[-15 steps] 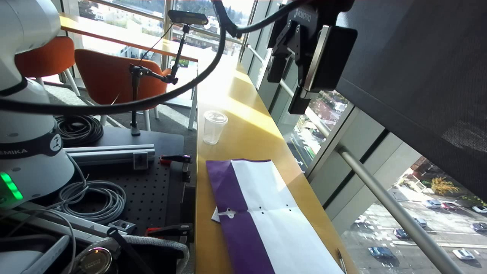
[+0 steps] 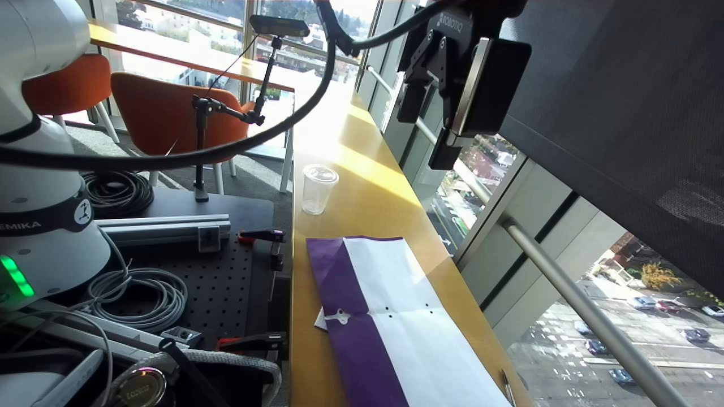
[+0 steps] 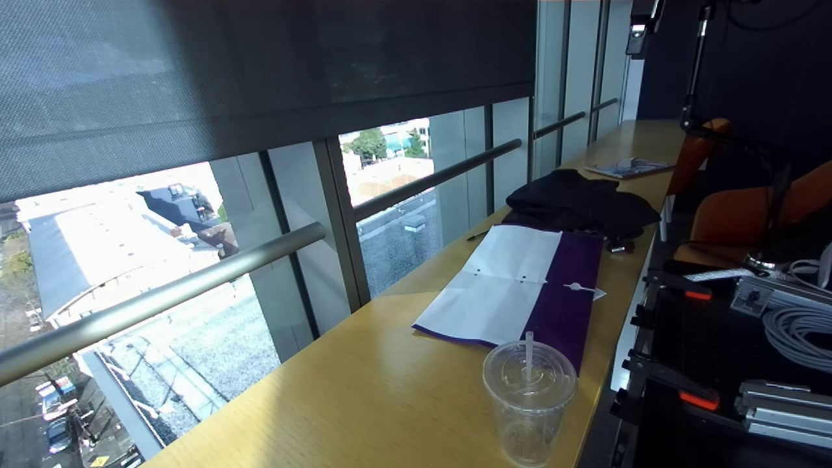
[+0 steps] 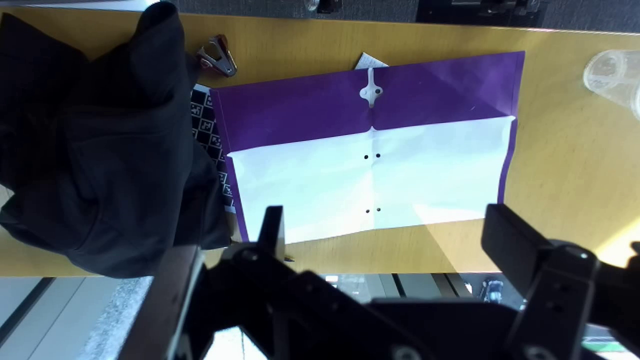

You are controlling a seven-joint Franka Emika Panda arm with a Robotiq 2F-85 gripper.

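My gripper [image 2: 427, 135] hangs high above the table on its window side. Its fingers [image 4: 273, 231] are spread wide in the wrist view, and nothing is between them. Below lies a purple and white paper folder [image 4: 300, 180], unfolded flat, with a crease across its middle and a small white cutout in the purple band. A clear plastic cup [image 3: 528, 405] with a lid and a straw stands upright beyond one end of the folder. At the other end a heap of black cloth [image 4: 129, 144] rests on the table, clear of the gripper.
A dark red staple remover [image 4: 219, 57] sits between cloth and table edge. A black-and-white patterned board [image 4: 210, 132] is partly under the cloth. A pen [image 2: 507, 386] lies near the window side. The narrow table [image 3: 351, 390] has bare wood around the cup.
The arm, the gripper and everything on the table stay where they were. Only the cars on the street outside have shifted.
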